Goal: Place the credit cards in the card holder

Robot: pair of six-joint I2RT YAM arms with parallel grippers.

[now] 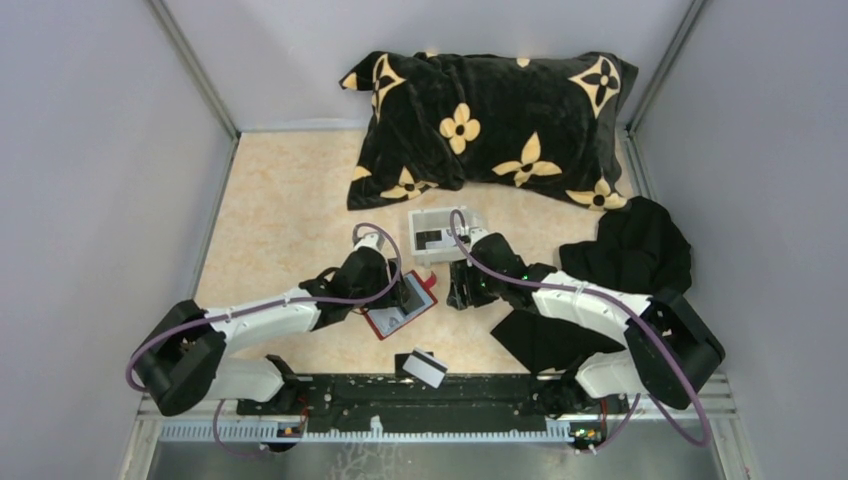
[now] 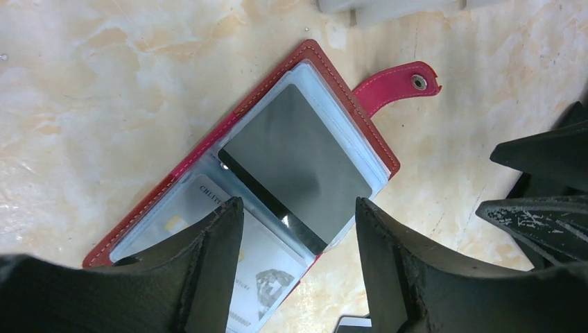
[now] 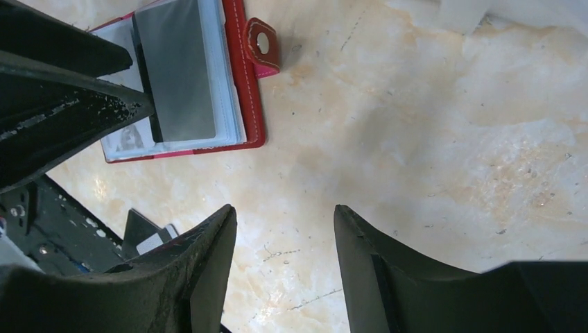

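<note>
The red-edged card holder (image 2: 371,139) lies open and slanted on the table, its strap pointing outward. One half bears a dark grey card (image 2: 295,156) with a black strip along one edge; whether it sits fully inside the clear pocket I cannot tell. A pale card (image 2: 253,274) shows in the other half. Over the holder, my left gripper stands open, nothing between its fingers. To the right of the holder is my right gripper, open above bare table. Near the front edge lie a black card (image 1: 401,364) and a white striped card (image 1: 426,369), overlapping.
A white tray (image 1: 430,218) with cards in it stands behind the two grippers. A dark patterned cushion (image 1: 490,120) fills the back, and black cloth (image 1: 635,250) lies at the right. Free table shows at the left and between holder and front edge.
</note>
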